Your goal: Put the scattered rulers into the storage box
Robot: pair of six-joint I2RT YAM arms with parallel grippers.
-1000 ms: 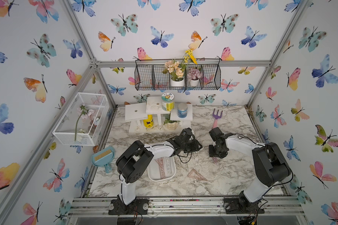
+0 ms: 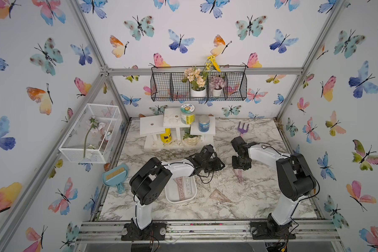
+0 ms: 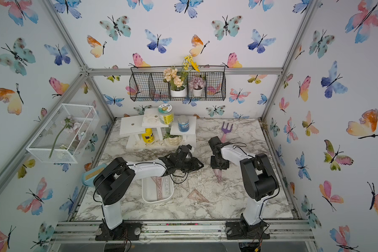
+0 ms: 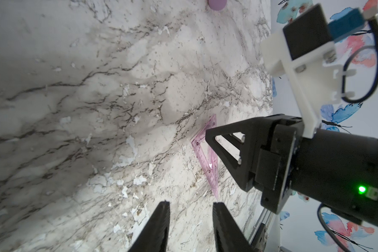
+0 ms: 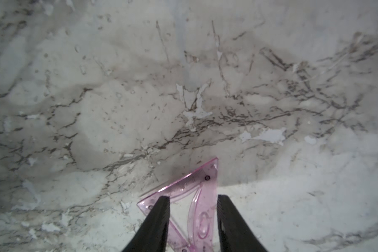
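A pink triangular ruler [image 5: 203, 210] lies on the marble table, seen low in the right wrist view. My right gripper is part open above it, one fingertip over the ruler's left part and the other by its right edge. From the top left view, this ruler [image 2: 239, 174] sticks out below the right gripper. Another triangular ruler [image 2: 218, 195] lies nearer the front. The white storage box [image 2: 169, 200] stands at the left with pinkish and clear rulers [image 2: 180, 187] inside. My left gripper is open, nothing between its fingers, above bare table.
Behind the arms is a white shelf [image 2: 151, 124] with cans and a plant. A purple fork [image 2: 242, 127] lies at the back right, and a blue brush and dustpan [image 2: 115, 176] at the left. The right front table is clear.
My right arm has moved back and slightly left, uncovering more of the pink triangular ruler. The left arm has hardly moved; the box and rulers are where they were.
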